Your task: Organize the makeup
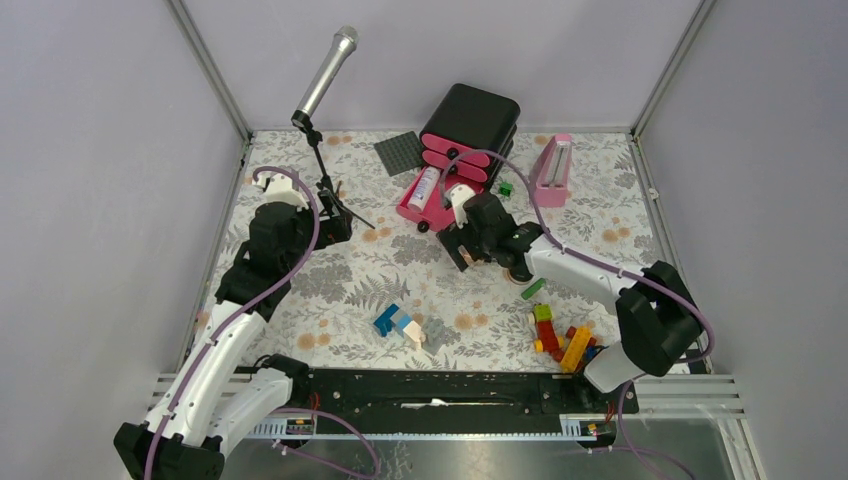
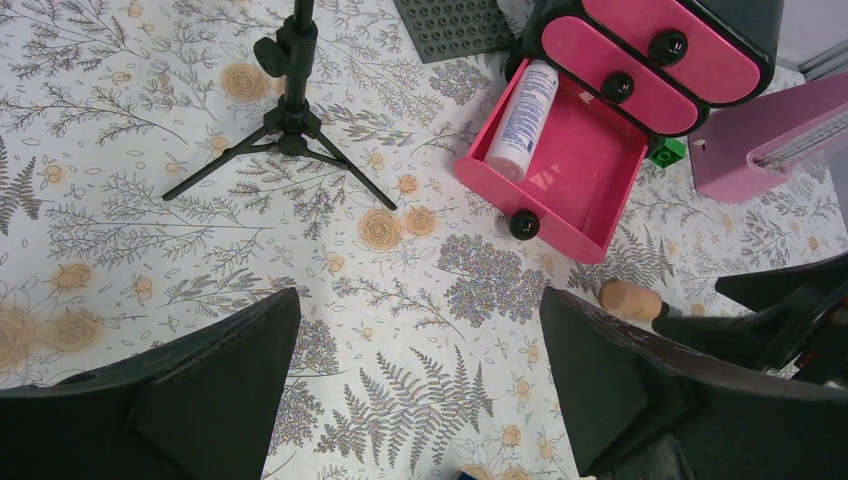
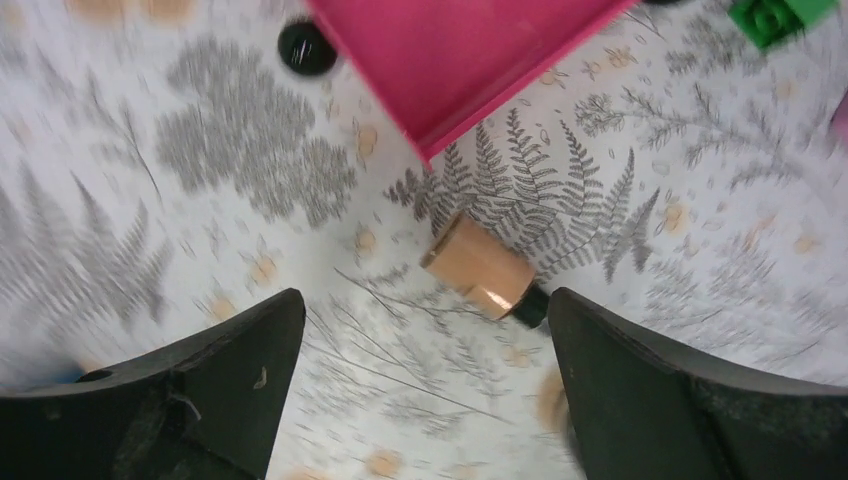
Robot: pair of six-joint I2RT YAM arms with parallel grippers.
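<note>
A small bottle with a tan body and black cap [image 3: 484,265] lies on its side on the patterned cloth, outside the front corner of the open pink drawer [image 2: 580,170]. My right gripper is above it, open, its two fingers either side of the bottle in the right wrist view, nothing held. Inside the drawer, along its left wall, lies a white and pink bottle [image 2: 525,120]. A black-lidded round jar [image 1: 520,276] is mostly covered by the right arm. Over the left side, my left gripper hangs open and empty.
The black cabinet [image 1: 470,115] stands at the back, a pink stand [image 1: 551,175] to its right. A microphone tripod [image 2: 292,130] is near the left gripper. Toy blocks lie at front: a blue-and-white piece [image 1: 400,326] and a red-and-yellow group [image 1: 560,340]. Front centre cloth is mostly clear.
</note>
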